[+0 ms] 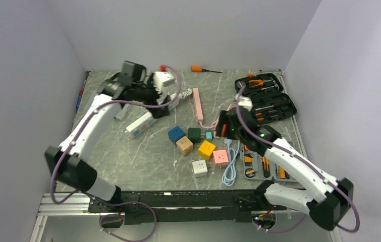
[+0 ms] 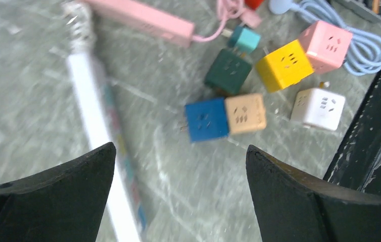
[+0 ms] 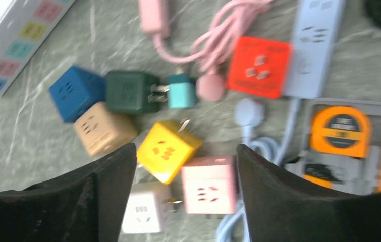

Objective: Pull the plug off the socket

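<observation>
My left gripper (image 1: pixel 161 105) stands open above the white power strip (image 2: pixel 95 108), well clear of the cubes, with nothing between its fingers. Open as well, my right gripper (image 1: pixel 222 126) hangs over the cluster of plugs and holds nothing. In the right wrist view, a red cube (image 3: pixel 260 65) sits against the end of a light blue power strip (image 3: pixel 313 50); whether it is plugged in cannot be told. Metal prongs bridge a dark green cube (image 3: pixel 132 92) and a small teal block (image 3: pixel 181 91). Which pair the task means is unclear.
Blue (image 3: pixel 77 93), tan (image 3: pixel 105 128), yellow (image 3: pixel 169 150), pink (image 3: pixel 208 184) and white (image 3: pixel 147 206) cubes lie close together. Pink cord (image 3: pixel 226 38) and light blue cable (image 1: pixel 229 174) lie nearby. Tool cases (image 1: pixel 279 108) fill the right side; the front left table (image 1: pixel 132 176) is free.
</observation>
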